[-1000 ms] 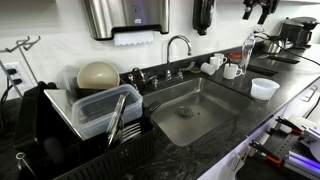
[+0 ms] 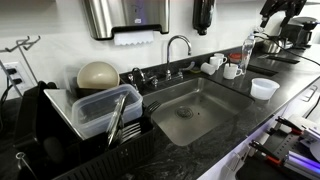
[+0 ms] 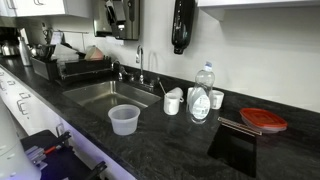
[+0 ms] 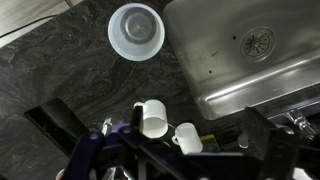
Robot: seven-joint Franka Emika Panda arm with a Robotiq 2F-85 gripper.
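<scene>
My gripper (image 2: 277,14) hangs high at the top right of exterior view 1, well above the counter. In the wrist view its dark fingers (image 4: 264,135) are spread wide with nothing between them, so it is open. Below it, the wrist view shows an empty translucent tub (image 4: 136,32) near the sink's edge. Two white mugs, one at the centre (image 4: 153,119) and one to its right (image 4: 187,138), lie toward the lower edge. A clear bottle (image 3: 202,95) stands upright beside the mugs in exterior view 2. The gripper is at the top of that view, in front of the paper towel dispenser.
The steel sink (image 2: 190,113) is empty. A dark dish rack (image 2: 118,152) holds a clear container (image 2: 98,112) and a beige bowl (image 2: 98,76). A black pad (image 3: 233,150) and a food container with a red lid (image 3: 263,120) lie right of the bottle. Bare counter surrounds the tub.
In exterior view 1 my gripper has shifted slightly to the right, still high up. The tub, mugs and bottle have not moved.
</scene>
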